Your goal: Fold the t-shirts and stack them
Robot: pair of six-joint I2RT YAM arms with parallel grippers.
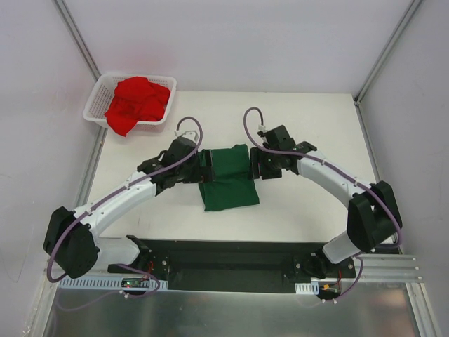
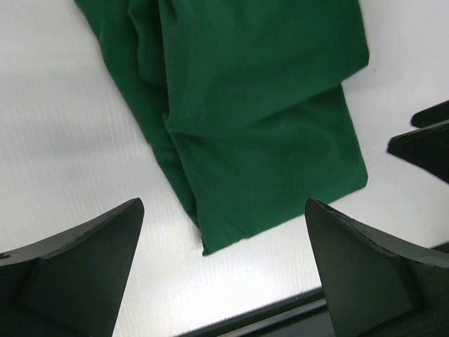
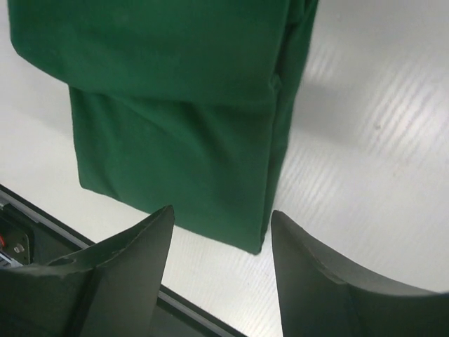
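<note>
A dark green t-shirt point(image 1: 231, 194) lies folded over on itself at the middle of the table, its upper layer ending partway down in a slanted edge. My left gripper point(image 1: 205, 175) hovers over the shirt's left edge. In the left wrist view its fingers point(image 2: 91, 270) are wide apart with no cloth between them. At the shirt's right edge is my right gripper point(image 1: 254, 168), also open. The near corner of the green shirt point(image 3: 210, 203) shows beyond its separated fingers point(image 3: 137, 270) in the right wrist view.
At the back left stands a white basket point(image 1: 103, 100) with red cloth point(image 1: 137, 102) inside, hanging a little over its front rim. The white table point(image 1: 316, 116) is bare at the back right and along the front. Its front edge borders a dark strip.
</note>
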